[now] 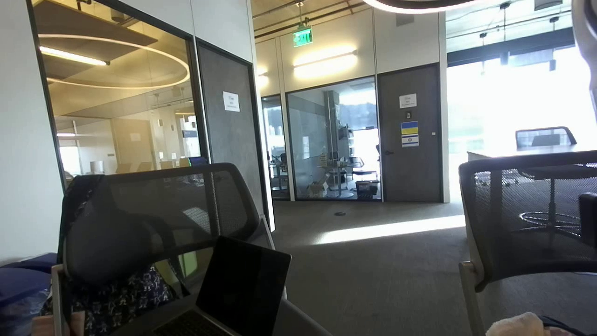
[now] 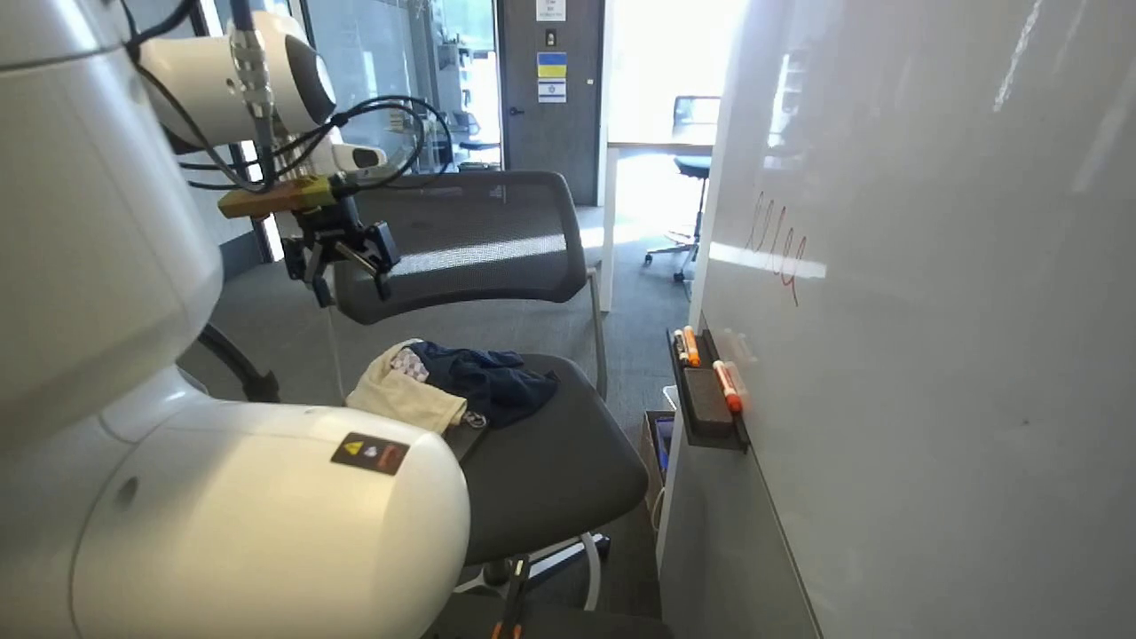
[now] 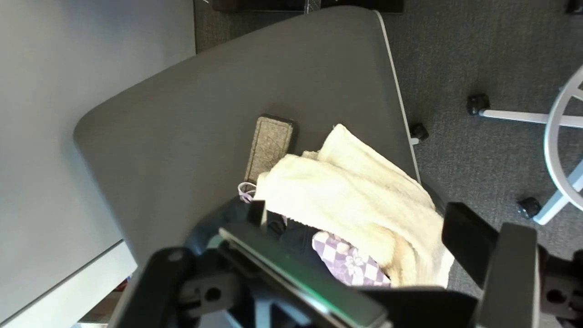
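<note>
My gripper point(image 2: 352, 287) hangs open above the seat of a dark office chair point(image 2: 554, 463), well clear of the things on it, with nothing between its fingers. On that seat in the wrist view lie a cream cloth point(image 3: 350, 197), a purple-and-white checked cloth point(image 3: 341, 257) and a flat dark block point(image 3: 268, 143), like an eraser, partly under the cream cloth. A navy cloth point(image 2: 490, 382) is bunched beside the cream one; in the wrist view my gripper covers much of it. A small pale loop point(image 3: 246, 189) sits by the block.
A whiteboard point(image 2: 905, 319) stands right of the chair; its tray point(image 2: 708, 431) holds markers point(image 2: 727, 385) and an eraser point(image 2: 705, 398). The chair's mesh back point(image 2: 469, 229) rises behind the seat. Another chair in exterior view 1 carries an open laptop point(image 1: 246, 280). Much of the seat is bare.
</note>
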